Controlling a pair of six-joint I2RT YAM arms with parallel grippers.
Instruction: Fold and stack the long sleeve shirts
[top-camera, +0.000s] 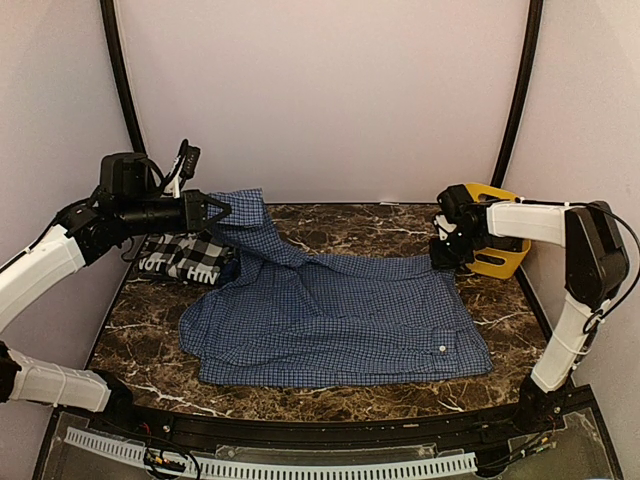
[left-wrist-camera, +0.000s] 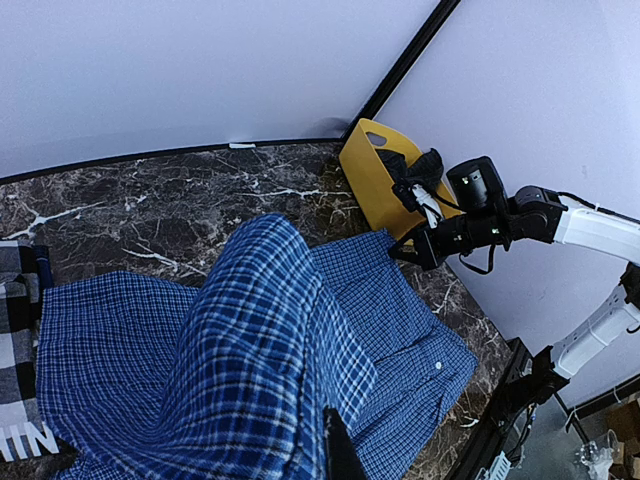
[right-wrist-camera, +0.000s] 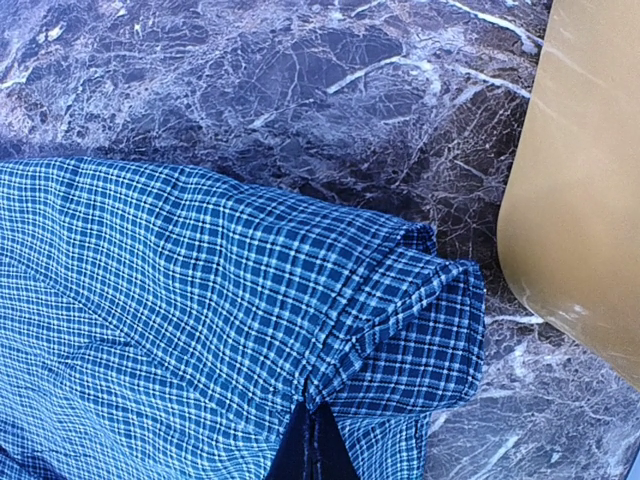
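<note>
A blue checked shirt (top-camera: 330, 330) lies spread across the table. My left gripper (top-camera: 210, 208) is raised at the left, shut on part of the shirt, which hangs from it and fills much of the left wrist view (left-wrist-camera: 240, 360). My right gripper is shut at the shirt's right upper corner, its tips pressed at folded cloth near the table. A black-and-white checked folded shirt (top-camera: 185, 260) with lettering lies at the back left, partly under the lifted cloth.
A yellow basket (top-camera: 500, 260) with dark contents stands at the back right, close beside my right gripper. The marble table (top-camera: 340, 220) is otherwise bare along the back and at the front edge. Walls enclose the back and sides.
</note>
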